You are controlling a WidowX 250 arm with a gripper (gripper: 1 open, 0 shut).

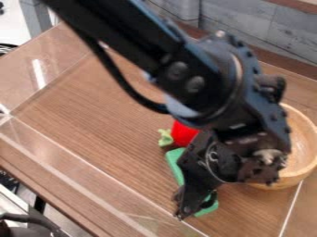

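Note:
My gripper (198,199) is low over the green block (177,165), its fingers reaching down around the block's middle and hiding much of it. Whether they touch or hold it is unclear. Just behind the block lies a red object with a light green top (183,131), partly covered by the arm. A round wooden bowl (297,148) stands to the right, largely hidden behind the gripper.
The wooden tabletop (87,130) is clear on the left, with clear strips near its front edge. A grey plank wall (272,32) runs along the back, and dark cables show at the lower left.

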